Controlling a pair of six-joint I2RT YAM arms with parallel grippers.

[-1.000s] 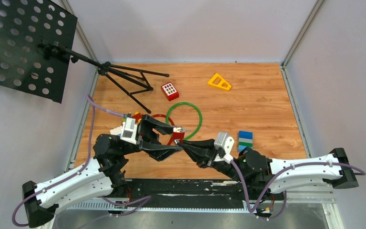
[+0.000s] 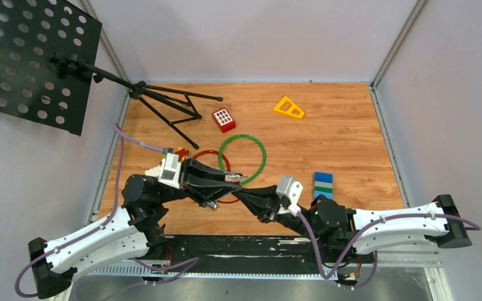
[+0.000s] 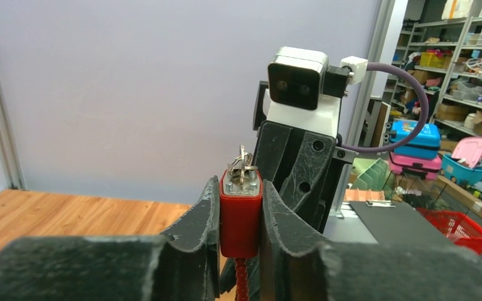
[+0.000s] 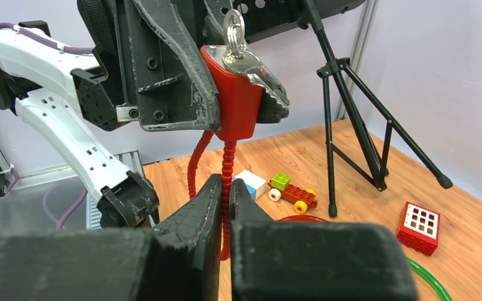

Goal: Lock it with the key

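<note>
A red lock body (image 3: 240, 219) with a metal top stands upright, pinched between the fingers of my left gripper (image 2: 231, 182). On its top, in the right wrist view, sits a ring holding a silver key (image 4: 245, 64) that hangs over the side; I cannot tell whether another key is in the keyway. From the lock's underside the red cable (image 4: 227, 160) hangs down. My right gripper is just below the lock, shut on that cable. The lock is held above the table, and from the top the left fingers mostly cover it.
Beneath the arms lie a green ring (image 2: 264, 154) and a red ring (image 2: 228, 162). A black stand (image 2: 163, 100) occupies the back left. A red block (image 2: 224, 120), a yellow triangle (image 2: 289, 108) and a blue block (image 2: 323, 185) lie apart. The table's right side is largely free.
The left fingers stood apart around the lock about a second ago; they have come together on it. My right gripper has shifted slightly left, staying at the lock's lower side.
</note>
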